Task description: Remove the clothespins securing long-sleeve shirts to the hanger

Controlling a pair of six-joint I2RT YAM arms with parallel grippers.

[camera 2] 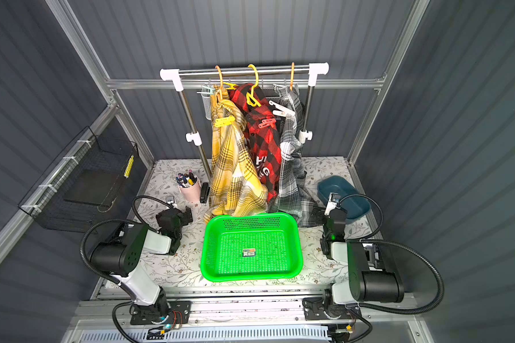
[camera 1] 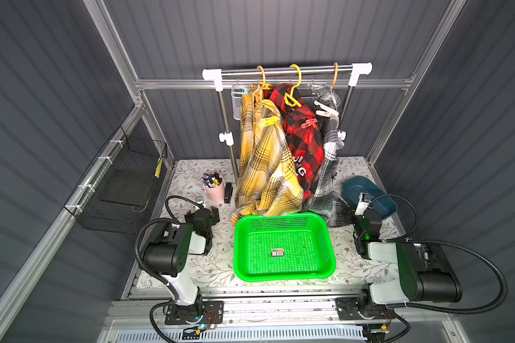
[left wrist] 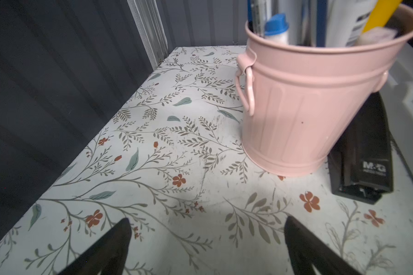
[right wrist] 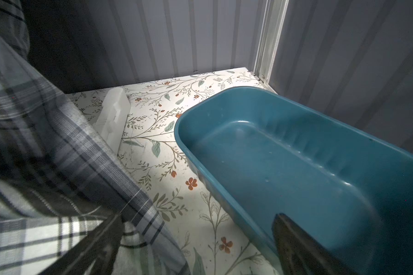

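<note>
Three shirts hang on the rack: a yellow plaid shirt (camera 1: 269,165), a red-and-black one (camera 1: 306,148) and a grey plaid one (camera 1: 330,165). A yellow clothespin (camera 1: 270,121) is on the yellow shirt's front, a red clothespin (camera 1: 309,123) on the red shirt, and white clothespins (camera 1: 326,109) near the grey shirt's shoulder. A yellow hanger (camera 1: 295,80) and orange hangers (camera 1: 335,74) hook over the bar. My left gripper stands open and empty before the pink pen bucket. My right gripper is open, with grey cloth beside its left finger and the teal bin beside its right.
An empty green basket (camera 2: 251,277) sits front centre. The pink bucket (left wrist: 298,105) holds pens, with a black stapler (left wrist: 364,151) beside it. The teal bin (right wrist: 270,169) is empty. A wire basket (camera 1: 120,183) hangs on the left wall. Rack posts (camera 2: 194,125) flank the shirts.
</note>
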